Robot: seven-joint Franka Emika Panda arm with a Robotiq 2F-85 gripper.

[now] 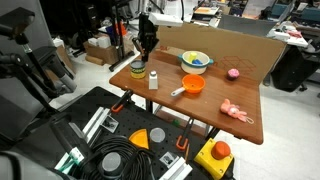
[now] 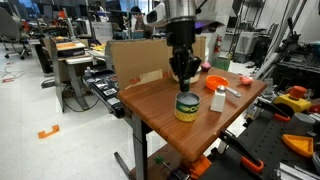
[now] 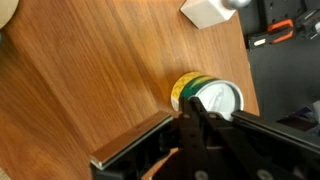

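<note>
A can point(image 2: 187, 112) with a green and yellow label stands upright near the table's left front corner. From exterior view 1, the same can point(image 1: 138, 71) shows just left of a small white bottle point(image 1: 154, 82). My gripper point(image 2: 183, 85) points down, with its tips close above or behind the can's rim. The wrist view shows the can's pale round top point(image 3: 220, 98) partly covered by my dark gripper. The fingers stand close together, and they do not hold the can.
Right of the can lie an orange bowl point(image 1: 194, 84), a white bowl point(image 1: 196, 65) with a yellow item inside and a pink toy point(image 1: 236, 112). A cardboard panel point(image 1: 235, 50) borders the table's back. The wooden tabletop point(image 1: 215, 105) has free room near its middle.
</note>
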